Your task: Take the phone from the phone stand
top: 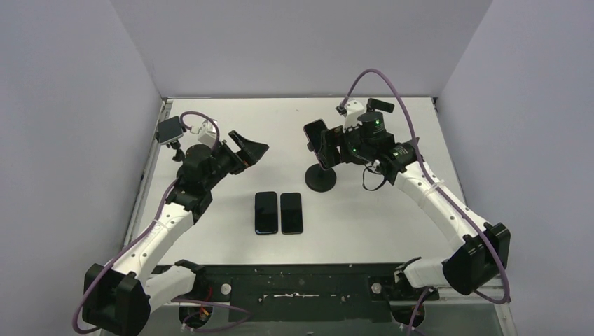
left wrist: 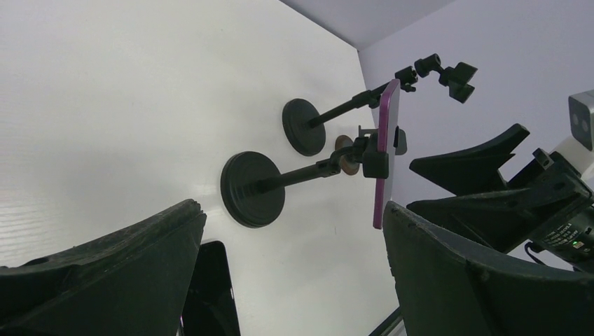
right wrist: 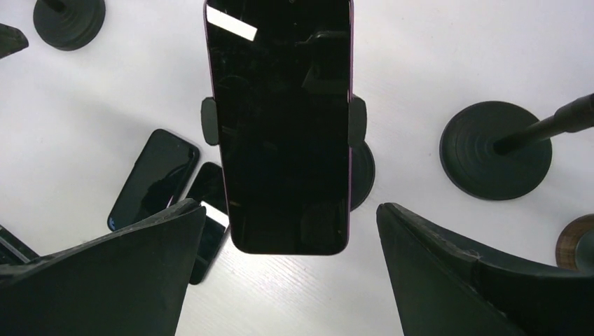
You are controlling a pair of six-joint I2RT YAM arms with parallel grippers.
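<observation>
A dark phone with a purple edge is clamped in the phone stand, held at its sides by the stand's clips. Seen from the left wrist, the phone stands edge-on, its screen turned toward the right gripper. The right gripper is open, its fingers spread wide in front of the phone's lower end with nothing gripped. From above, that gripper's fingers partly cover the phone. Well to the left, my left gripper hangs open and empty over the table.
Two dark phones, a left one and a right one, lie flat near the table's front. Another black stand base and a brown round base are close by. The table's left part has another black stand on it.
</observation>
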